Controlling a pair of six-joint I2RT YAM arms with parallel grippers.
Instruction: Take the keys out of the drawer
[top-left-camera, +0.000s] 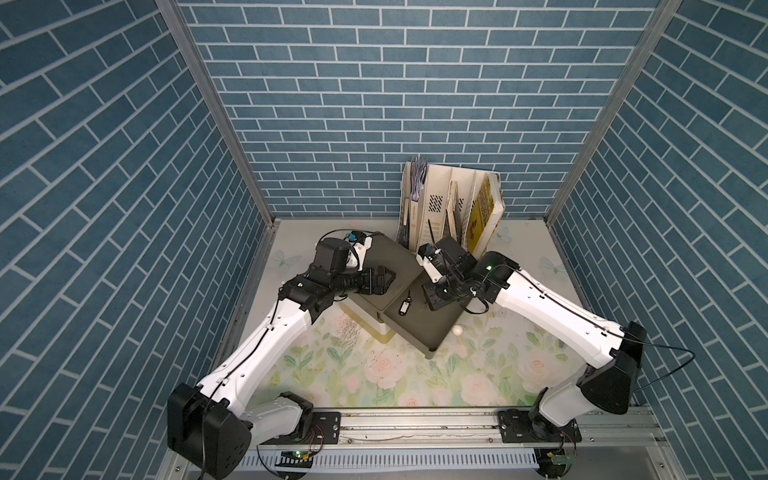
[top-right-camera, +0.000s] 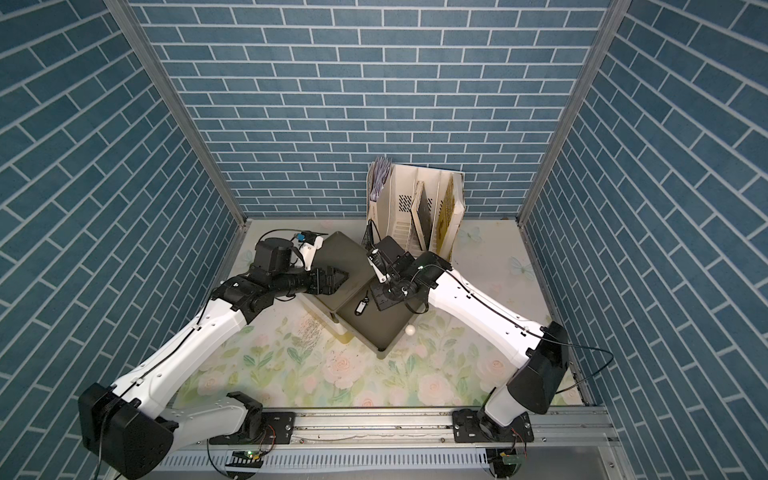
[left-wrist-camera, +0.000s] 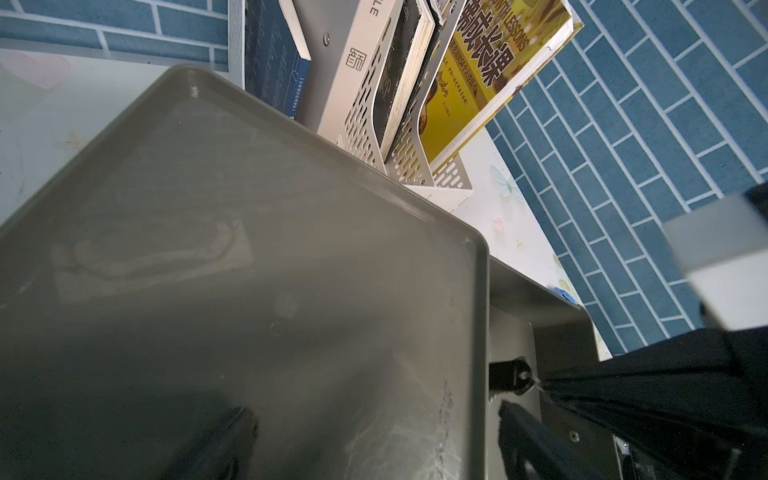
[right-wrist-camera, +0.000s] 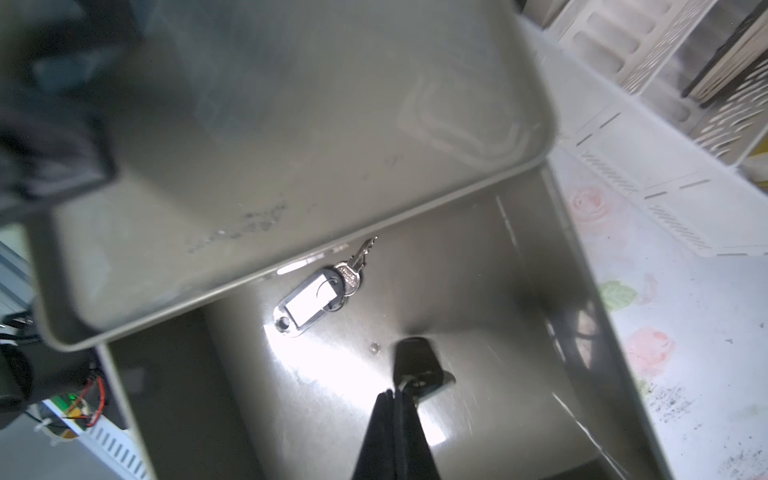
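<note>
The drawer (top-left-camera: 428, 336) of the grey-topped box (top-left-camera: 392, 252) stands pulled out. A keyring with a metal key (right-wrist-camera: 352, 272) and a white-labelled dark tag (right-wrist-camera: 308, 304) lies on its floor, beside the box top's edge. My right gripper is inside the drawer space, shut, with a black key fob at its tips; in the left wrist view the fob (left-wrist-camera: 509, 376) hangs from the fingertips by a small ring. Over the box top, my left gripper has its blurred fingers wide apart, with nothing seen between them.
Behind the box stands a white file rack (top-left-camera: 436, 200) with books, close to the right gripper. A small pale knob (top-left-camera: 457, 329) sits on the front of the drawer. The flowered table in front (top-left-camera: 384, 372) is clear.
</note>
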